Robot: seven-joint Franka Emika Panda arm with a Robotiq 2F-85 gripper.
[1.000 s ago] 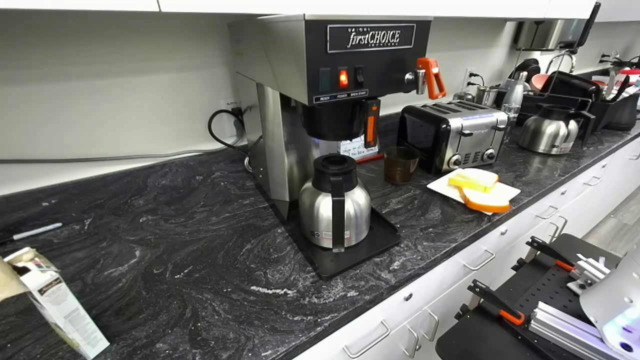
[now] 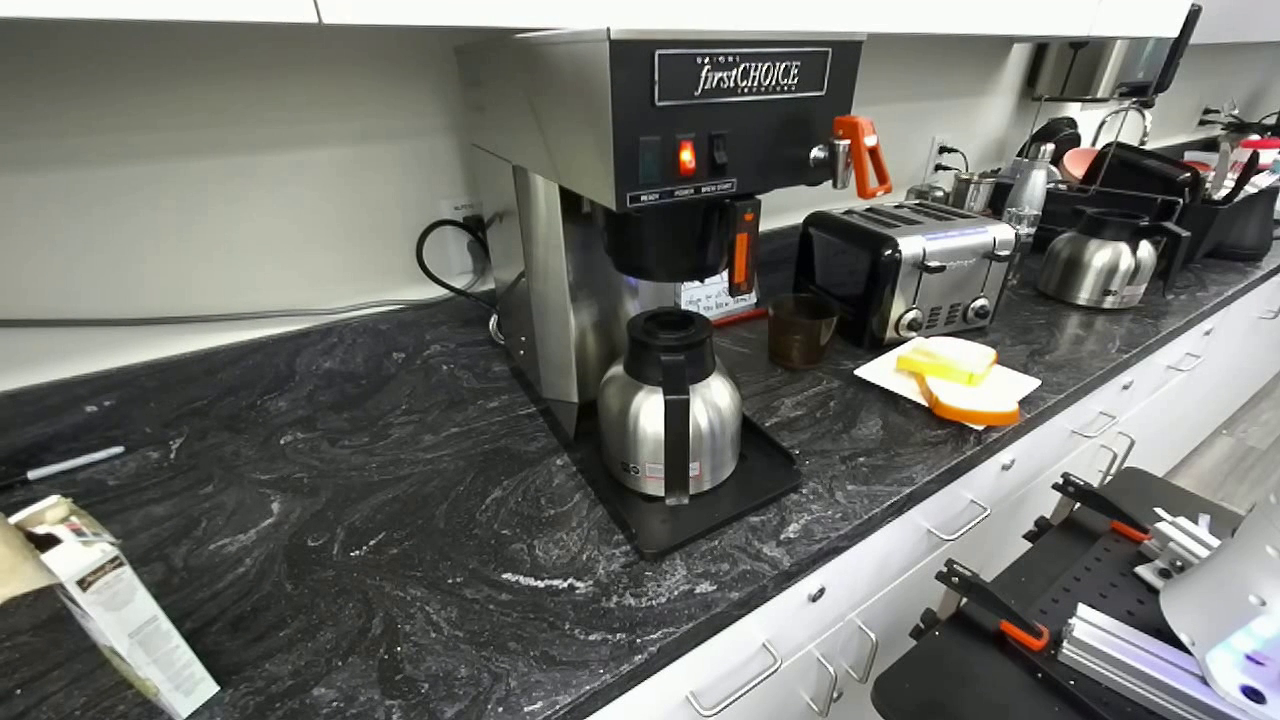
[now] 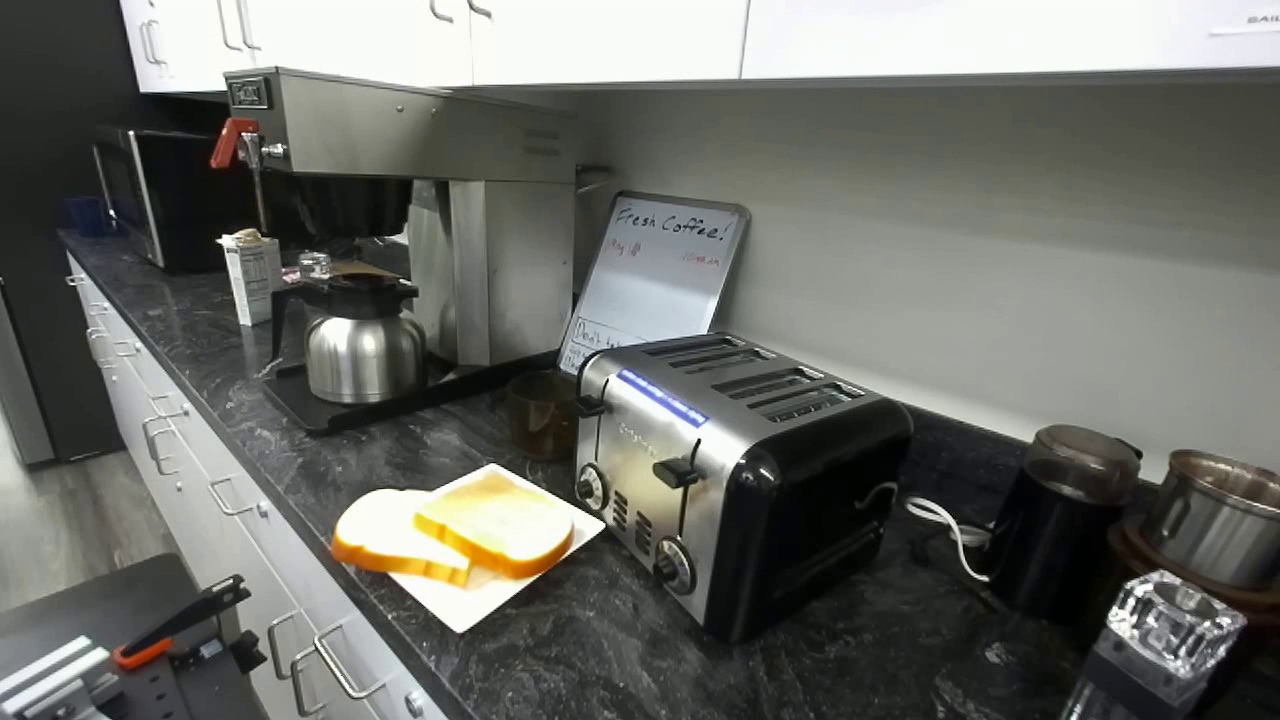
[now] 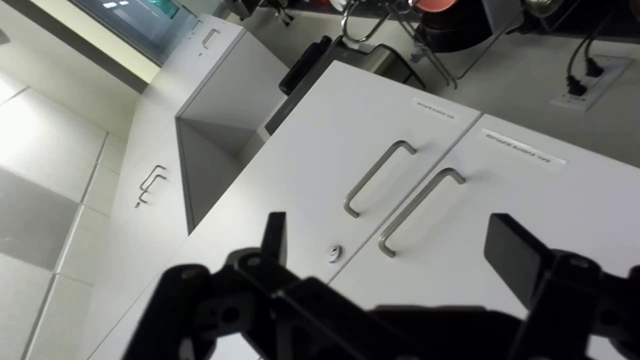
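Observation:
My gripper stands open in the wrist view, its two fingers wide apart with nothing between them. It faces white upper cabinet doors with metal handles [image 4: 379, 178]. Neither exterior view shows the gripper. In the second exterior view, two slices of bread [image 3: 494, 521] overlap on a square white plate [image 3: 462, 608], left of a silver and black toaster [image 3: 708, 468]. The toaster's slots on top look empty. A steel carafe [image 2: 654, 420] with a black lid is on the black base of the coffee maker [image 2: 546, 144].
A brown cup [image 2: 800, 330] stands between coffee maker and toaster. Another carafe [image 2: 1098, 260] and a dish rack lie beyond the toaster. An opened white carton [image 2: 132, 624] is at the near left, with bare counter [image 2: 360, 516] beside it. The plate sits close to the counter's front edge.

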